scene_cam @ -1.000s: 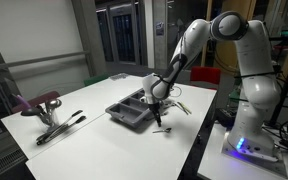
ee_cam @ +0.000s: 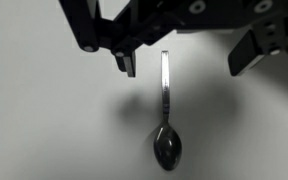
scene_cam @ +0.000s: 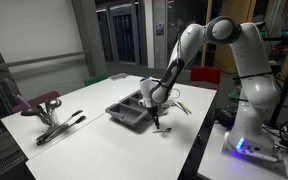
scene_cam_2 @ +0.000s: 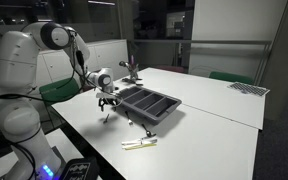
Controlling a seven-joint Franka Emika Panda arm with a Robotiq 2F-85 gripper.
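Note:
A metal spoon [ee_cam: 166,125] lies on the white table, its dark bowl toward the bottom of the wrist view and its handle running up between my fingers. Around the handle end, with space on either side, my gripper is open and holds nothing. From the side, the gripper [scene_cam: 157,118] hangs low over the table just above the spoon [scene_cam: 162,130]. A grey compartment tray [scene_cam_2: 152,105] stands beside the arm, and its visible compartments look mostly empty.
Several utensils [scene_cam_2: 140,145] lie loose in front of the tray. A holder with utensils [scene_cam: 51,127] stands at the table's left, with tongs [scene_cam: 72,119] near it. The front of the white table [scene_cam: 94,155] is clear.
Very little differs. My gripper stays over the spoon, perhaps shifted slightly; the tray and the other utensils have not moved.

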